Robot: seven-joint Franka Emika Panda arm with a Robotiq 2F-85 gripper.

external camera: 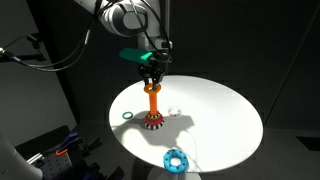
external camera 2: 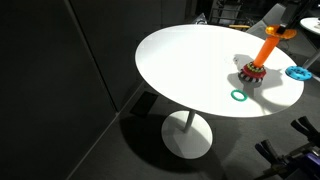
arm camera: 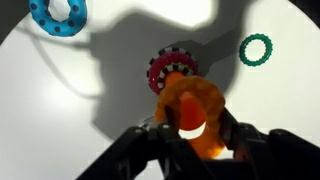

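Note:
An orange post point(external camera: 154, 104) stands upright on the round white table, with red and dark beaded rings point(external camera: 154, 121) stacked around its base. My gripper point(external camera: 153, 80) is at the post's top, shut on an orange ring point(arm camera: 196, 108). In the second exterior view the orange ring point(external camera 2: 281, 32) sits level at the top of the post point(external camera 2: 266, 52). Whether the post's tip is inside the ring or just below it, I cannot tell. From the wrist, the ring covers much of the post, and the beaded rings point(arm camera: 172, 65) show beyond it.
A blue ring point(external camera: 176, 161) lies near the front edge of the white table point(external camera: 220, 115). A thin green ring point(external camera: 128, 115) lies on the left side. Small pale pieces point(external camera: 174, 112) rest right of the post; the far right is clear.

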